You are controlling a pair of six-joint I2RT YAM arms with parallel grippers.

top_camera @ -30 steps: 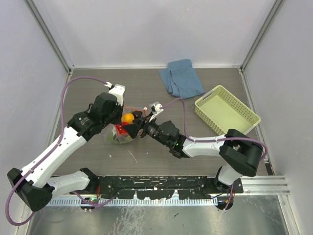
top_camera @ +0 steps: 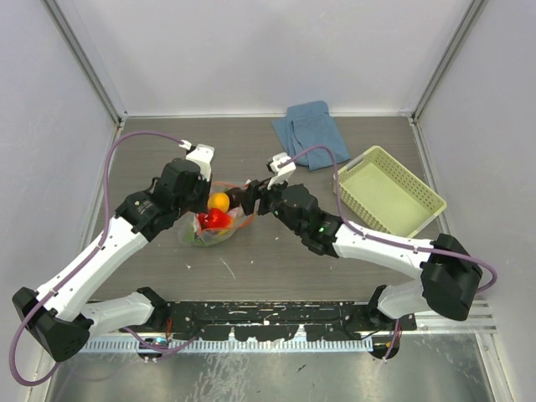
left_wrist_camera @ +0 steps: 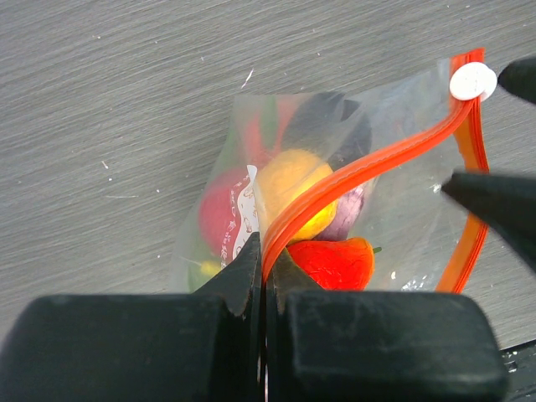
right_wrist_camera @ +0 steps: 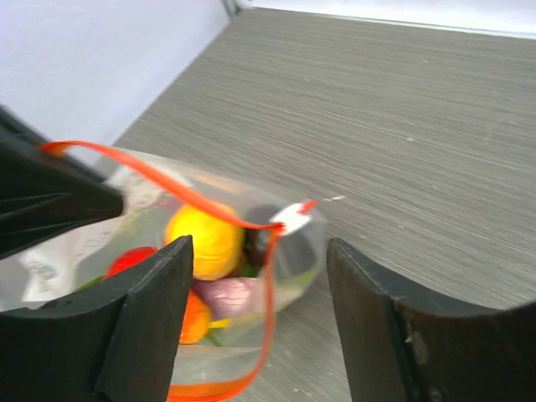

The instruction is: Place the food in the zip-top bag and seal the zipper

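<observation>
The zip bag [top_camera: 205,234] with orange zipper holds a yellow round food [left_wrist_camera: 293,184], a red pepper [left_wrist_camera: 331,264], a purple item [right_wrist_camera: 222,297] and other food. My left gripper is shut on the bag's zipper edge; the orange strip runs up from between its fingers, and the white slider [left_wrist_camera: 471,81] sits at the strip's far end. My right gripper stands open at the bag's right side, the zipper corner lying beyond and between its fingertips in the right wrist view.
An empty cream basket [top_camera: 389,190] stands at the right, with folded blue cloths [top_camera: 310,134] at the back. Grey table surface is bare around the bag; white walls bound the workspace.
My right arm has moved back and to the right from over the food to the bag's right corner. The left arm stays where it was.
</observation>
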